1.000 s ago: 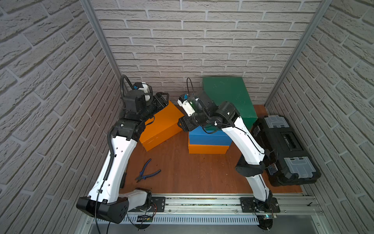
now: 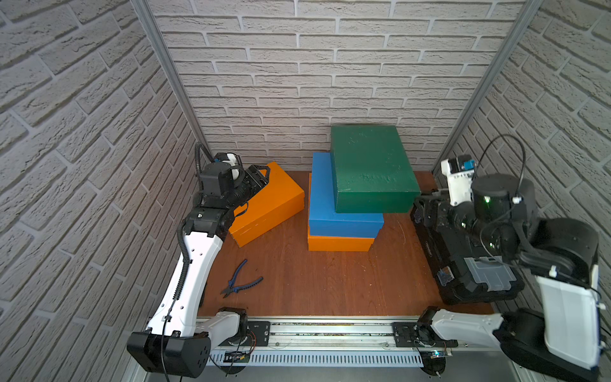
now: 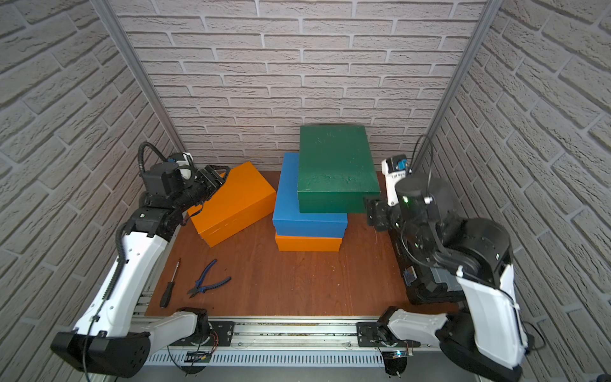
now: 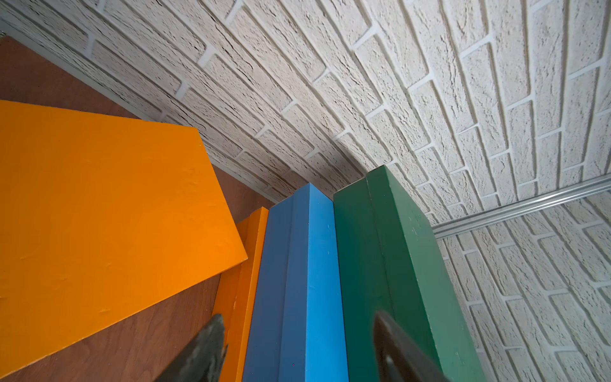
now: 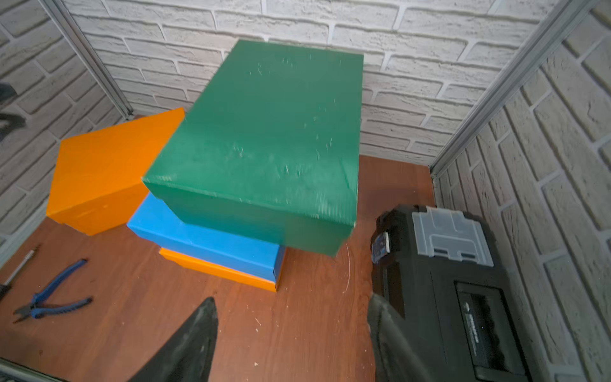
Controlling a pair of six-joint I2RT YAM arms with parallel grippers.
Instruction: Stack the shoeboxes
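A green shoebox [image 2: 372, 162] sits on a blue shoebox [image 2: 343, 226], offset to the right, over an orange shoebox [image 2: 339, 243]. Another orange shoebox [image 2: 270, 200] lies askew to their left. My left gripper [image 2: 256, 178] hovers over that loose box; in the left wrist view its blurred fingers are apart, with nothing visibly between them. My right gripper [image 3: 375, 213] is beside the green box's right side, blurred in the top views; in the right wrist view its fingers are apart, with no box visibly between them.
A black toolbox [image 5: 445, 305] stands along the right wall. Blue pliers [image 2: 242, 283] and a screwdriver [image 3: 170, 283] lie at the front left. The front middle of the table is bare. Brick walls enclose the back and sides.
My right arm has swung quickly right, from in front of the stack to its right side. My left arm has shifted slightly down in the view. The boxes have not moved.
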